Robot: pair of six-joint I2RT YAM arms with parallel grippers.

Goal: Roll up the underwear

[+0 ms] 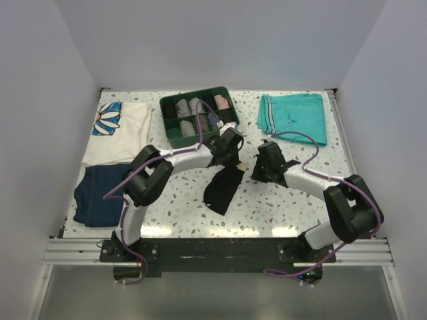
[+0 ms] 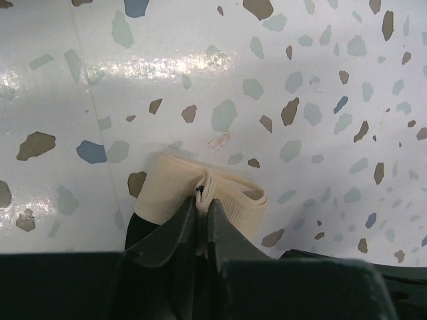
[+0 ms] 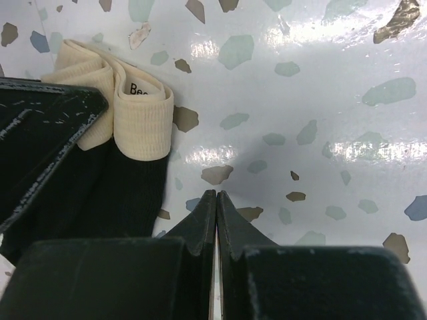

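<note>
The black underwear [image 1: 223,190] lies on the terrazzo table between the arms, its cream waistband [image 3: 143,127] at the far end. My left gripper is shut on the middle of the waistband, which bunches between its fingers and spreads to both sides. My right gripper is shut with its tips together and nothing between them. It stands to the right of the underwear, with bare table beneath the tips; the waistband is outside its fingers, up and to the left in the right wrist view. The left gripper's body covers part of the black cloth there.
A green divided box [image 1: 175,137] with several rolled items stands at the back. Teal clothing [image 1: 297,113] lies back right, white cloth [image 1: 127,137] and navy cloth [image 1: 100,197] at the left. Table in front of the right arm is bare.
</note>
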